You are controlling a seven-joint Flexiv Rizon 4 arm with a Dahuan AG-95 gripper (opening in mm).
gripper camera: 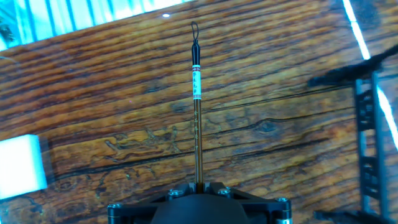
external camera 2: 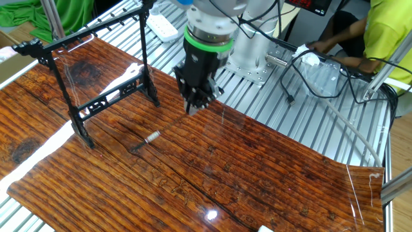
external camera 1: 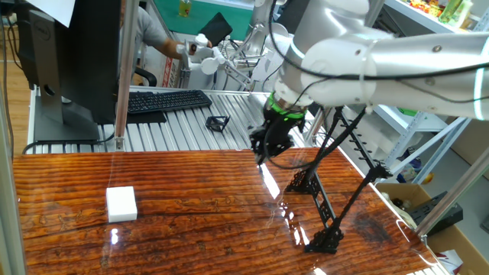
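Observation:
A slim brown brush (gripper camera: 198, 137) with a white label, black end and hanging loop runs straight out from my gripper in the wrist view. The fingers are shut on its shaft; the part beyond them is hidden behind the gripper body. In exterior view 2 the gripper (external camera 2: 190, 109) hangs over the table's back edge, and the brush's white label (external camera 2: 152, 136) shows to its lower left, slanting over the wood. A black rack (external camera 1: 327, 206) with hanging pegs stands right of the gripper (external camera 1: 263, 158) in exterior view 1.
On the left of the glossy wooden table (external camera 1: 191, 237) lies a white block (external camera 1: 121, 204). Between block and rack the wood is clear. Behind are a keyboard (external camera 1: 170, 101) and a monitor (external camera 1: 76, 61); a person sits in the background.

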